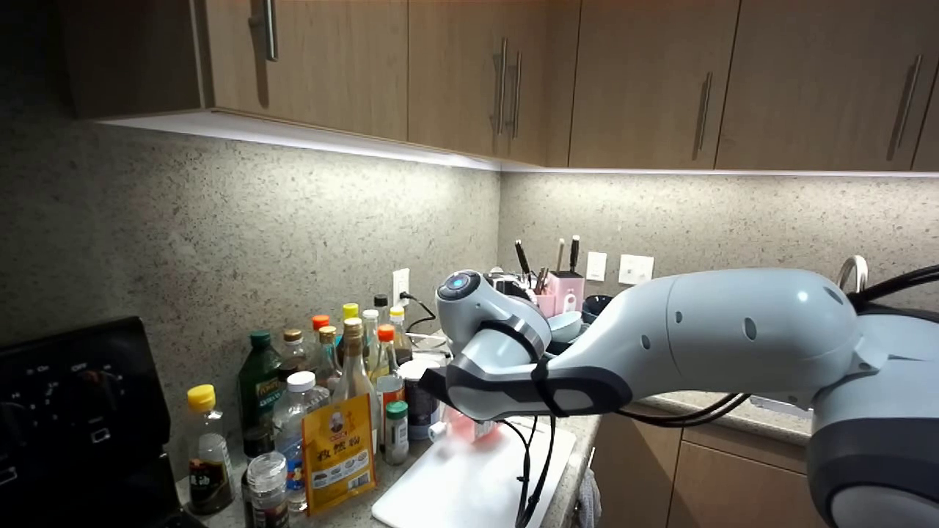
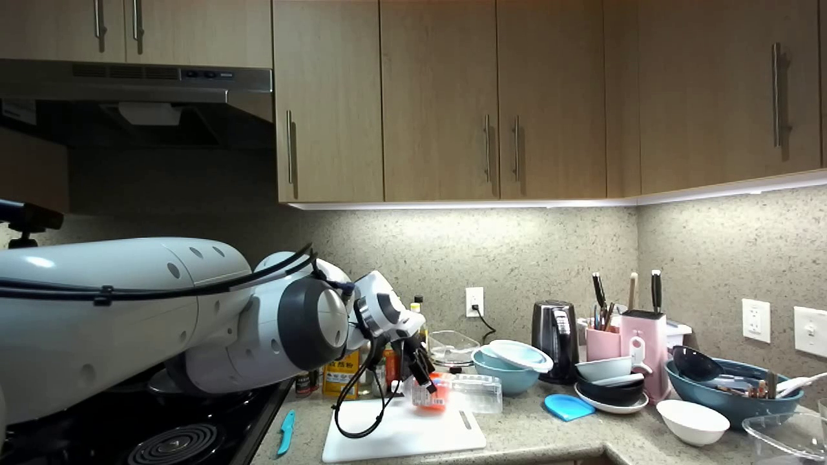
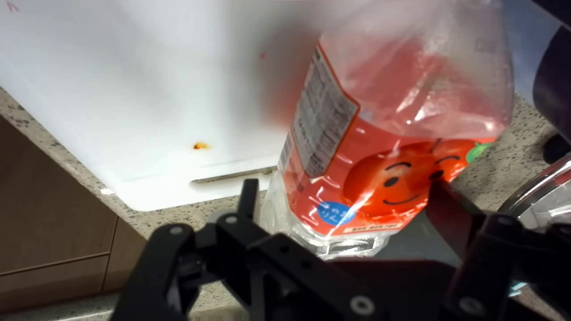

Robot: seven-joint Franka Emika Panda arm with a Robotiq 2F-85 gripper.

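A clear plastic bottle (image 3: 374, 160) with a red label, printed with a smiling red fruit face, lies at the edge of the white cutting board (image 3: 134, 107). In the wrist view my gripper is open, one dark finger (image 3: 249, 197) at the bottle's left and the other at its right, partly under the label's edge. Whether both fingers touch it cannot be told. Exterior view 2 shows the gripper (image 2: 424, 373) low over the bottle (image 2: 431, 392). From exterior view 1 the arm hides the fingertips, and the bottle (image 1: 471, 428) shows as a pink blur.
Sauce bottles (image 1: 352, 361) and a yellow packet (image 1: 339, 453) crowd the wall side. A clear container (image 2: 481, 392), blue bowl (image 2: 504, 377) and black kettle (image 2: 554, 341) stand beyond the bottle. A teal knife (image 2: 287, 431) lies left of the board, whose near part is bare.
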